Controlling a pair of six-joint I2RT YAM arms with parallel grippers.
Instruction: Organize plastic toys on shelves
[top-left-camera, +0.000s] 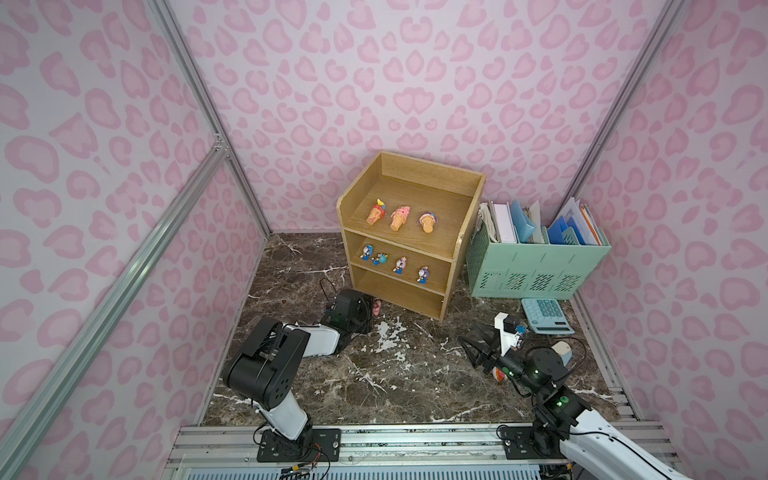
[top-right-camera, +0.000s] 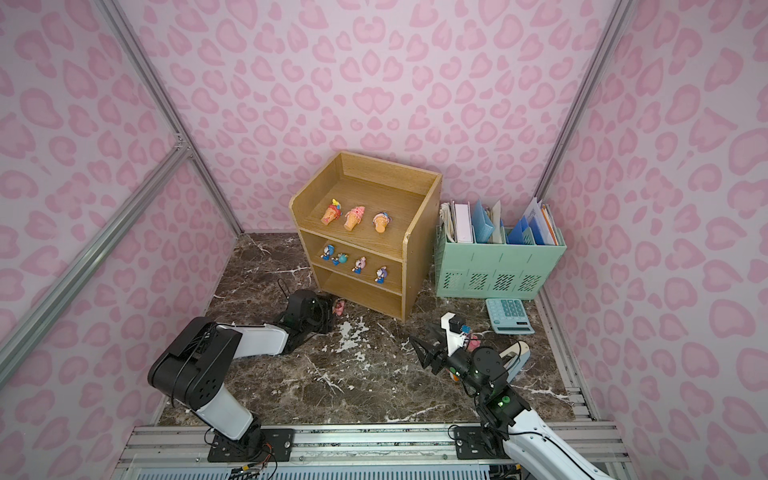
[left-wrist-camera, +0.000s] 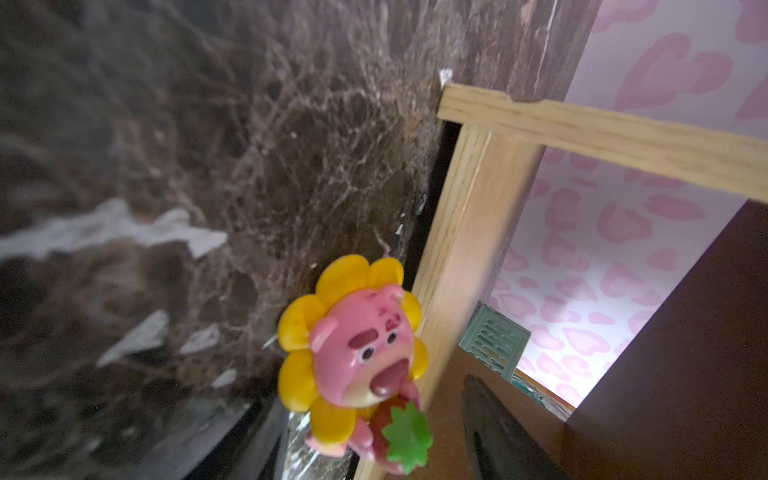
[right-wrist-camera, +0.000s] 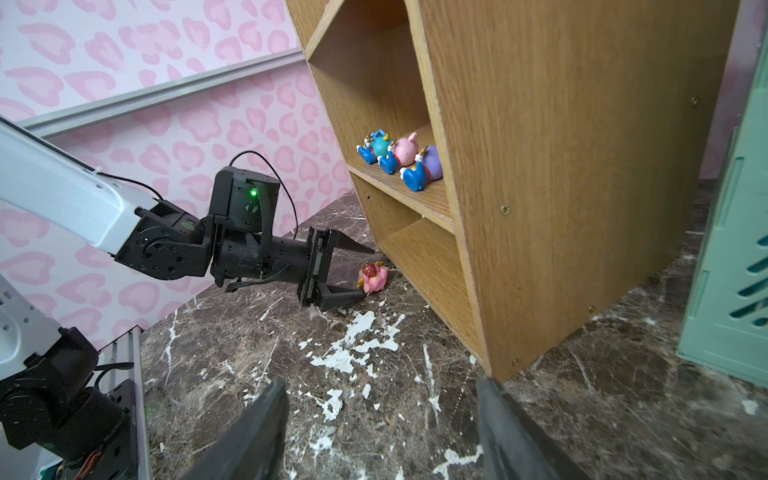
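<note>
A pink bear toy (left-wrist-camera: 364, 352) with a yellow petal frill and a strawberry lies on the marble table, just before the shelf's lowest board. My left gripper stands partly open around it; the right wrist view shows one finger above and one below the toy. The wooden shelf (top-right-camera: 421, 240) holds three ice-cream toys on top, including a cone toy (top-left-camera: 399, 217), and several blue-dressed figures on the middle level, one a purple-headed figure (right-wrist-camera: 426, 165). Its bottom level is empty. Over the table at right, my right gripper (top-left-camera: 468, 353) is open and empty.
A green file box (top-left-camera: 524, 270) stands right of the shelf, with a blue calculator (top-left-camera: 547, 316) before it. Beside the right arm are partly hidden toys and a white object (top-right-camera: 516, 360). The central table is clear.
</note>
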